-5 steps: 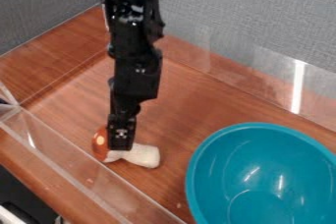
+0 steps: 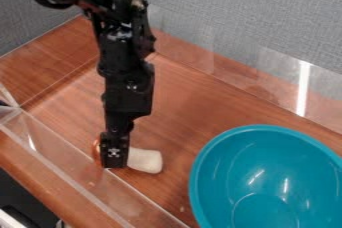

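My black gripper [image 2: 114,150] reaches down from the top left to the wooden table, its tip over a small object with a white, rounded stem [image 2: 144,160] and an orange-red end, mostly hidden behind the fingers. The object lies on its side near the near clear wall. The view of the fingertips is dark; whether they touch the object is unclear.
A large turquoise bowl [image 2: 267,177] stands at the right. Clear panels edge the table [image 2: 214,102] at the back and near left. The middle and back of the wood surface are clear.
The gripper has come lower over the orange end of the object and shifted slightly left, covering more of it.
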